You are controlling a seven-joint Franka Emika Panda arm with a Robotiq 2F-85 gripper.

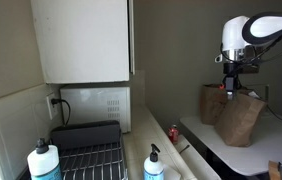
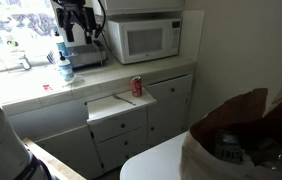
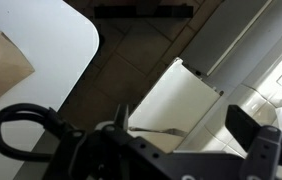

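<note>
My gripper stands open, its two dark fingers wide apart at the lower edge of the wrist view, with nothing held between them. Beyond the gap is an open white drawer (image 3: 173, 96) with a thin utensil (image 3: 157, 131) in it. Exterior view 2 shows that pulled-out drawer (image 2: 119, 107) under the counter, the utensil (image 2: 126, 99) lying in it. There the gripper hangs high at the upper left, well above the counter. In exterior view 1 it appears in front of a brown paper bag (image 1: 243, 122); their actual distance cannot be judged.
A red can (image 2: 136, 86) stands on the pulled-out drawer by the utensil. Open paper bags (image 2: 231, 125) sit on the white table (image 2: 159, 160). Bottles (image 1: 44, 160) and a dish rack (image 1: 89, 160) occupy part of the counter. Tiled floor (image 3: 131, 60) lies between table and drawer.
</note>
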